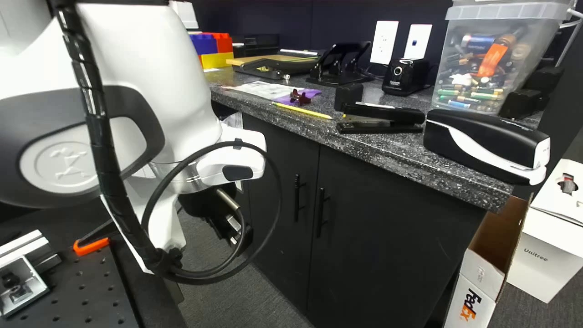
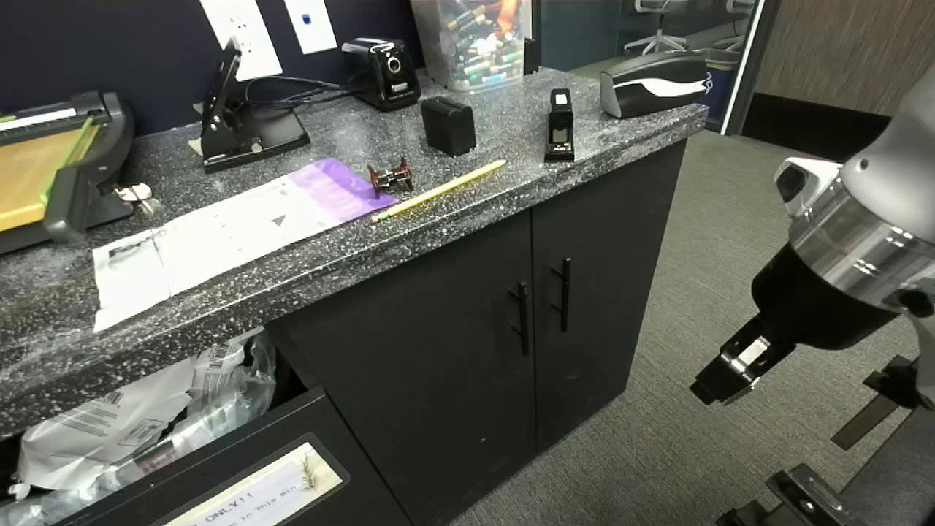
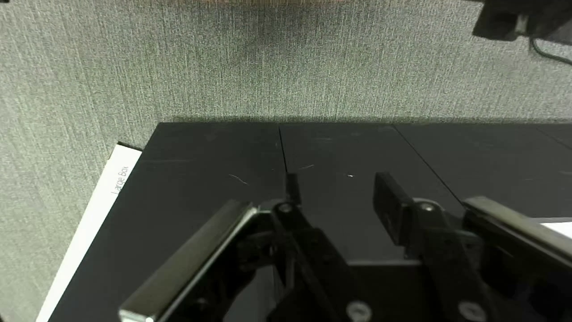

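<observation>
My gripper points down in front of the black cabinet, a gap between its two fingers and nothing in it. In exterior view 2 the gripper [image 2: 720,386] hangs over the carpet, right of the cabinet and apart from it. Two black cabinet doors, the left one [image 2: 429,351] and the right one [image 2: 605,254], stand closed under the counter. Each carries a black bar handle, the left handle [image 2: 524,317] and the right handle [image 2: 562,294]. Exterior view 1 has the gripper partly hidden behind the cable loop.
On the speckled counter [image 2: 333,263] lie a yellow pencil [image 2: 438,191], a stapler [image 2: 559,127] and a larger stapler [image 2: 653,83]. A pull-out bin [image 2: 263,447] with plastic packaging stands open at the left. Boxes, one a FedEx box [image 1: 473,295], flank the cabinet's right end.
</observation>
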